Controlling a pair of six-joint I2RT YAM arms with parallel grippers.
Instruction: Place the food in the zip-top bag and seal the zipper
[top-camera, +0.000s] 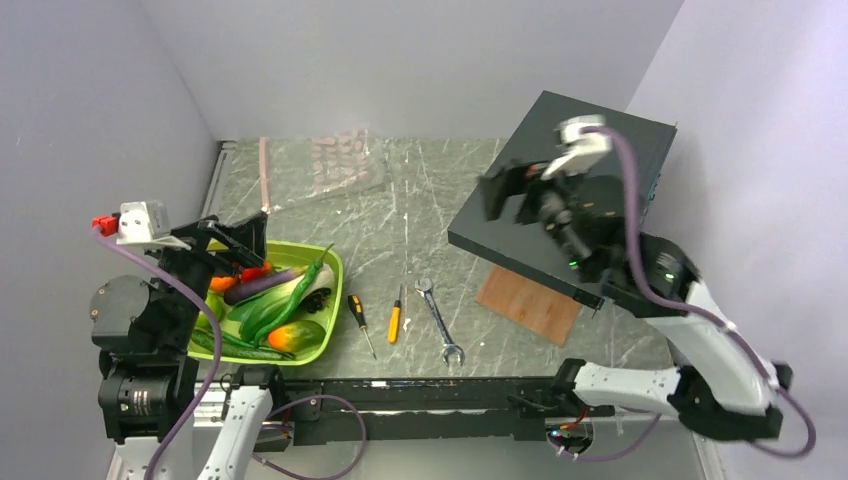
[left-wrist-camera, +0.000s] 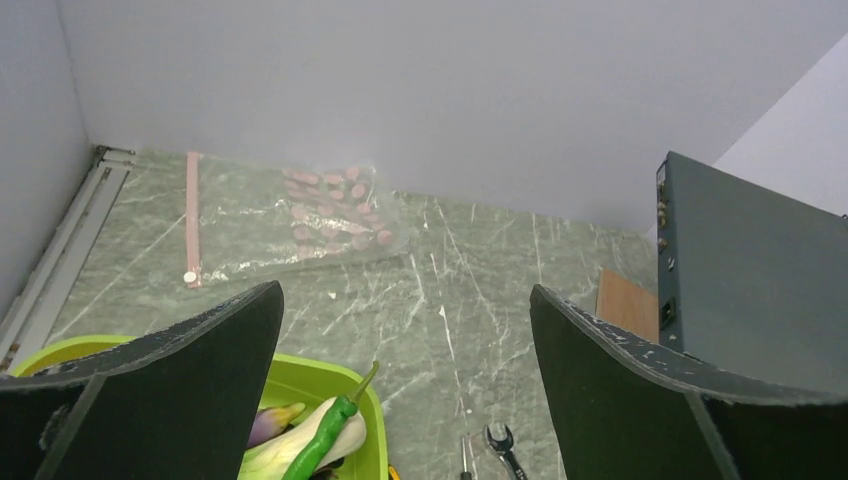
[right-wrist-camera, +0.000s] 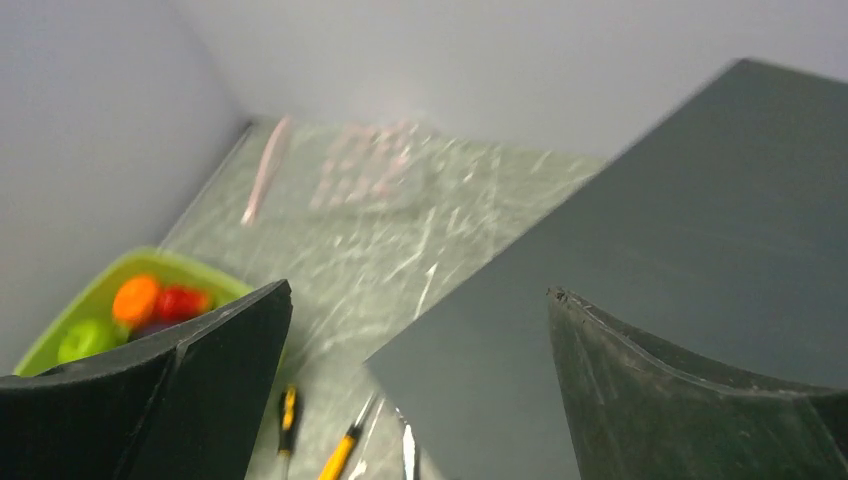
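Note:
A clear zip top bag (top-camera: 318, 168) lies flat at the back left of the table, its pink zipper strip (left-wrist-camera: 193, 220) along the left side. Round pinkish slices (left-wrist-camera: 340, 210) show at the bag's right part; whether they are printed on it or lie inside, I cannot tell. My left gripper (top-camera: 262, 238) is above the green basket, open and empty. Over the dark box hangs my right gripper (top-camera: 492, 190), blurred in the top view; its fingers (right-wrist-camera: 215, 375) stand wide apart in the right wrist view with nothing held.
Vegetables fill the green basket (top-camera: 338, 290) at front left. Two screwdrivers (top-camera: 395, 318) and a wrench (top-camera: 438, 318) lie front centre. A large dark box (top-camera: 530, 215) takes up the right side, partly over a wooden board (top-camera: 530, 302). The table's middle (top-camera: 405, 225) is clear.

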